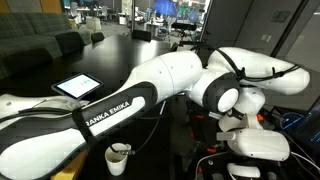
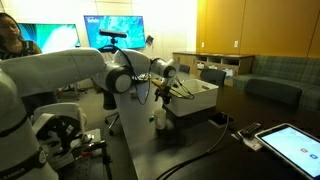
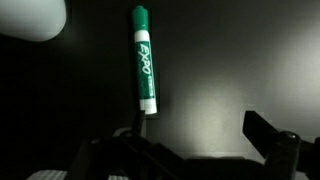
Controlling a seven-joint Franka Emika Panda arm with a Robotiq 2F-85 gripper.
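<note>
A green-capped Expo marker (image 3: 146, 62) lies on the dark table in the wrist view, cap toward the top of that view. My gripper is open at the bottom of the view. Its two dark fingers stand wide apart with nothing between them, and the marker's lower end lies close to the left one. A white cup (image 1: 117, 158) stands on the table in exterior view 1, below the arm; it also shows as a pale cup (image 2: 160, 119) in exterior view 2. The marker cannot be made out in exterior view 1.
An open white box (image 2: 196, 94) stands behind the gripper in exterior view 2. A tablet (image 2: 293, 147) lies at the right, with a dark cable crossing the table. A rounded white object (image 3: 34, 16) fills the wrist view's top left corner.
</note>
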